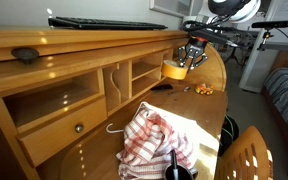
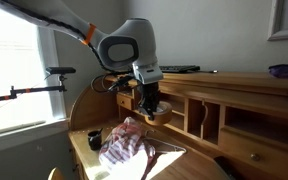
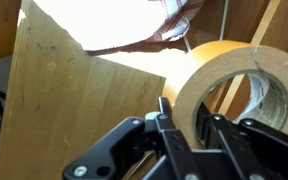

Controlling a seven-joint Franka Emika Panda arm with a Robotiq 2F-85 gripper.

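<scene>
A roll of tan tape (image 1: 174, 71) hangs above the far part of the wooden desk (image 1: 96, 158), below my gripper (image 1: 192, 53). In the wrist view the gripper is shut on the roll's wall (image 3: 188, 92), and the ring's open hole faces the camera. The second exterior view shows the roll (image 2: 161, 113) in front of the desk's shelves, clear of the desktop.
A crumpled red-and-white cloth (image 1: 156, 138) lies on the desk, with a dark mug (image 1: 174, 170) beside it at the near edge. Small orange items (image 1: 204, 90) sit at the far end. Cubbies and a drawer (image 1: 64, 132) line the back.
</scene>
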